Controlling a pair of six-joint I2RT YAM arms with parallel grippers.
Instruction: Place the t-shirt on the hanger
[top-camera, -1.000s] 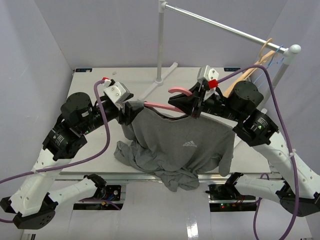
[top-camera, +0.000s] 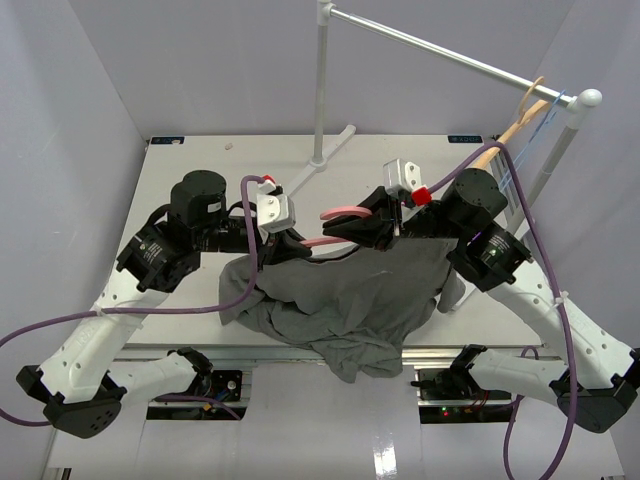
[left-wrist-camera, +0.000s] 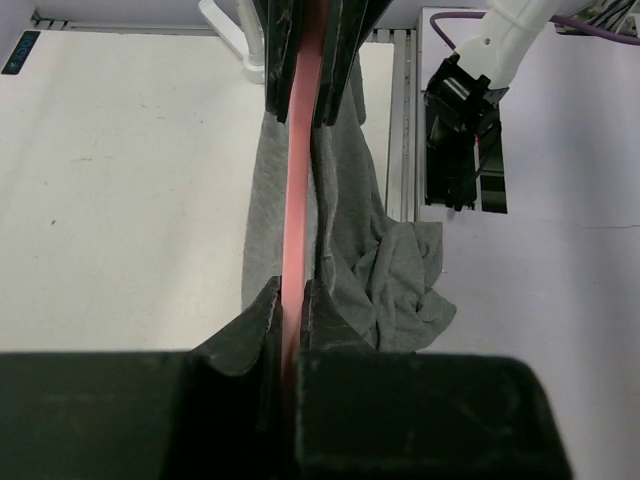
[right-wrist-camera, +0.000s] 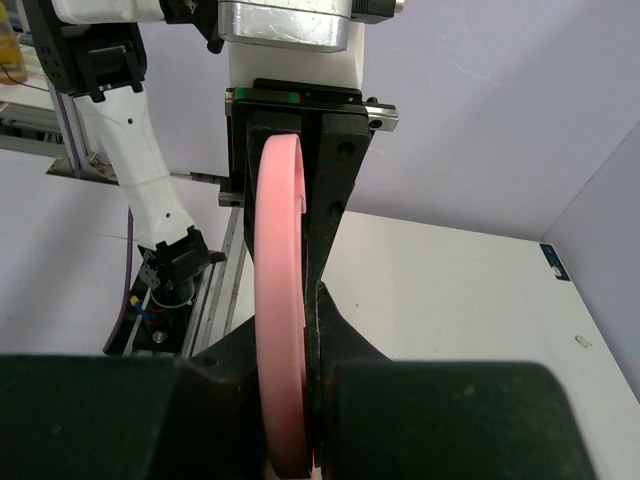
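A pink hanger (top-camera: 343, 212) spans both grippers in the top view, the grey t-shirt (top-camera: 335, 300) draped below it over the table's front edge. My left gripper (top-camera: 300, 244) is shut on the hanger's straight arm, which runs up the middle of the left wrist view. My right gripper (top-camera: 355, 228) is shut on the hanger near its curved hook, which fills the centre of the right wrist view. The shirt's collar area is mostly hidden behind the grippers.
A white rail rack (top-camera: 440, 55) stands behind, with wooden and blue hangers (top-camera: 530, 120) at its right end. The white table (top-camera: 180, 180) is bare at the back left.
My left gripper has moved right onto the hanger's end and shut on it. My right gripper and the hanger have shifted left from a second ago, and the shirt's folds have changed.
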